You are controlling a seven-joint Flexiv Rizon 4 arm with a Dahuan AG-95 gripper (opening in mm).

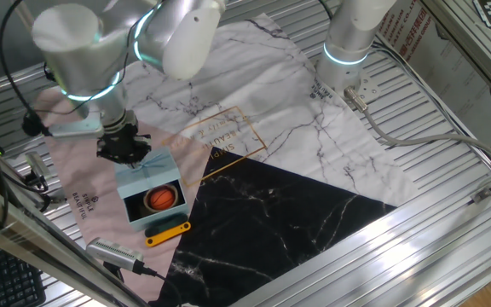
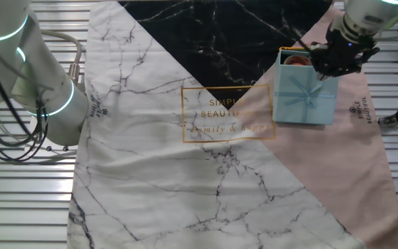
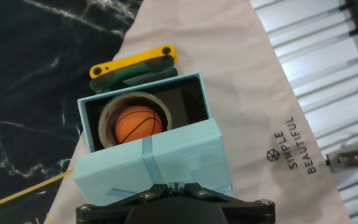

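Observation:
A light-blue gift box [image 3: 205, 93] lies on the pink part of the cloth. Its ribboned lid [image 3: 185, 149] covers one part of it, leaving the other part uncovered. Inside the uncovered part, a small orange basketball [image 3: 138, 123] sits within a round tape-like ring [image 3: 108, 118]. My gripper is over the lid's far side from the ball, its black fingertips together and nothing visible between them. Exterior view 1 has the gripper [image 1: 135, 160] at the lid's [image 1: 146, 170] edge; whether it touches the lid cannot be told.
A yellow and dark-green folding tool [image 3: 134, 62] lies beside the box's uncovered end. Black marble-print cloth [image 1: 262, 222] and white marble-print cloth [image 2: 164, 180] are clear. My own arm's base [image 1: 341, 68] stands at the back right. A grey device [image 1: 116, 254] with a cable is near the pink corner.

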